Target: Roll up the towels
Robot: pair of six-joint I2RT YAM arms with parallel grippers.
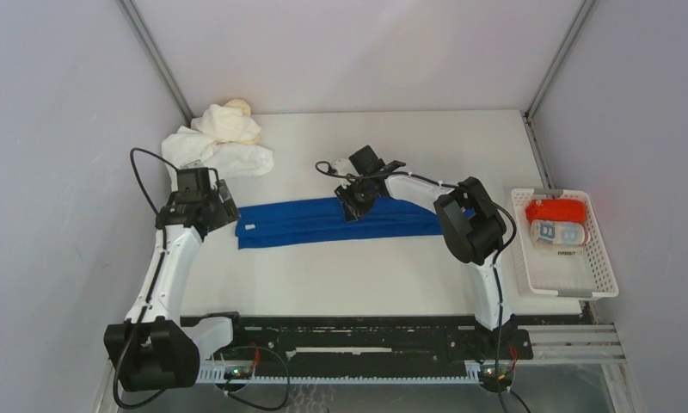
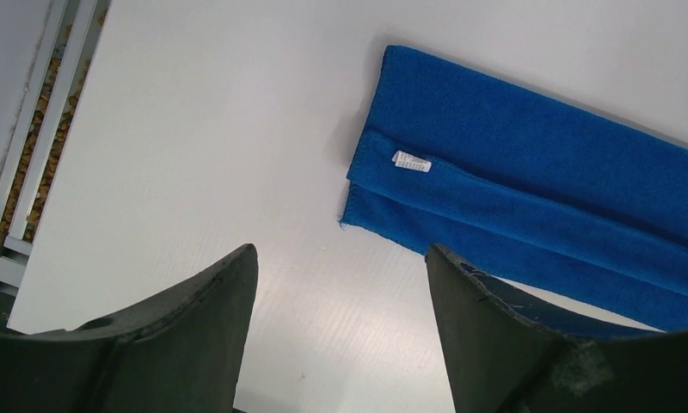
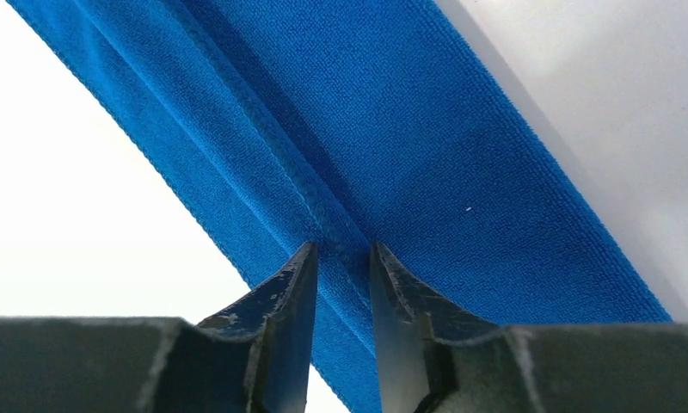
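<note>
A blue towel (image 1: 293, 224) lies across the middle of the table as a long strip, partly folded lengthwise, with a small white tag near its left end. My right gripper is low over the towel's middle, its fingers parted by a small gap across the folded edge; whether cloth lies between them cannot be told. Off the towel's left end, my left gripper stands open above bare table with nothing between its fingers. White towels (image 1: 224, 142) lie in a loose heap at the back left.
On the right, a white basket (image 1: 564, 280) holds a red rolled towel (image 1: 555, 210) and a light one with printed lettering (image 1: 558, 232). The table is clear in front of the blue towel and behind it. Walls stand close at both sides.
</note>
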